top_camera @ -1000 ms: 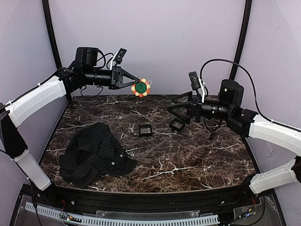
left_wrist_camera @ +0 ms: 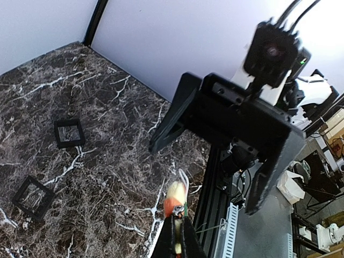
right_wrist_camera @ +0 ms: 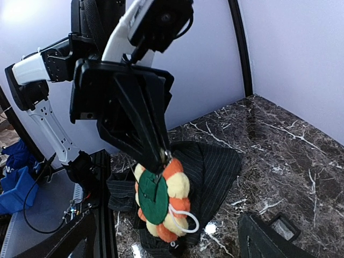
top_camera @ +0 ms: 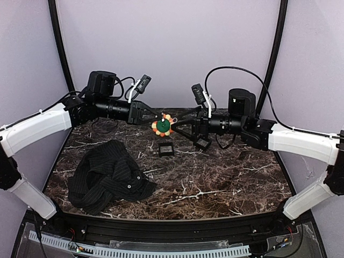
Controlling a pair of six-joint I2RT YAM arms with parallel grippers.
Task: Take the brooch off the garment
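The flower brooch (top_camera: 163, 126), green centre with orange and cream petals and a white loop, is held in the air by my left gripper (top_camera: 158, 117), shut on it; it shows close in the left wrist view (left_wrist_camera: 177, 196) and right wrist view (right_wrist_camera: 153, 197). My right gripper (top_camera: 185, 127) stands open just right of the brooch, its fingers either side of the loop's side, nothing visibly gripped. The dark striped garment (top_camera: 107, 177) lies crumpled on the left of the table.
Two small black square frames, one (top_camera: 166, 152) in the middle and one (top_camera: 202, 144) right of it, lie on the marble table (top_camera: 231, 188) below the grippers. The front right of the table is clear.
The left gripper has come lower and a little right with the brooch. The right gripper has moved left, up close to the brooch, still open.
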